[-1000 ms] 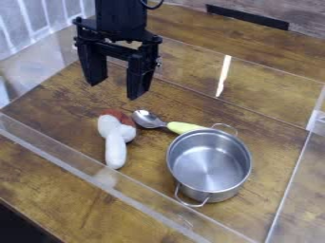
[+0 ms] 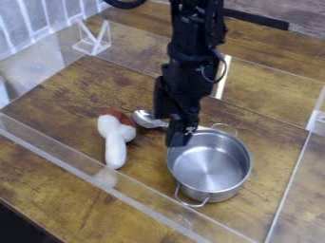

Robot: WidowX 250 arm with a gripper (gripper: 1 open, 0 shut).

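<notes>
My black gripper (image 2: 172, 112) hangs open, pointing down just above the spoon and the back left rim of the steel pot (image 2: 210, 171). The spoon (image 2: 148, 119) lies left of the fingers, its yellow handle mostly hidden behind the gripper. A white bottle-shaped toy (image 2: 114, 144) with a red part at its upper end lies to the left of the pot. Whether the fingers touch anything I cannot tell.
Clear low walls (image 2: 64, 152) border the wooden table (image 2: 64, 85) at the front and right. A white slatted rack (image 2: 28, 21) stands at the back left. The back right of the table is free.
My gripper has swung right and slightly downward, from over the left middle to over the spoon's handle beside the pot. The objects look unmoved.
</notes>
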